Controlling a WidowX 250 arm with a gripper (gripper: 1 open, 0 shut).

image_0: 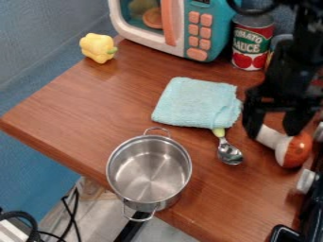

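My black gripper (275,115) is at the right of the table, lowered over a toy mushroom (296,149) with a white stem and orange cap. Its dark fingers sit around or just above the stem, blurred; whether they touch it is unclear. A steel pot (149,174) stands at the front middle. A spoon (229,154) with a yellow-green handle lies partly under a folded light-blue cloth (195,99).
A toy microwave (164,24) and a tomato sauce can (251,43) stand at the back. A yellow pepper (97,45) lies at the back left. The table's left part (76,113) is otherwise clear.
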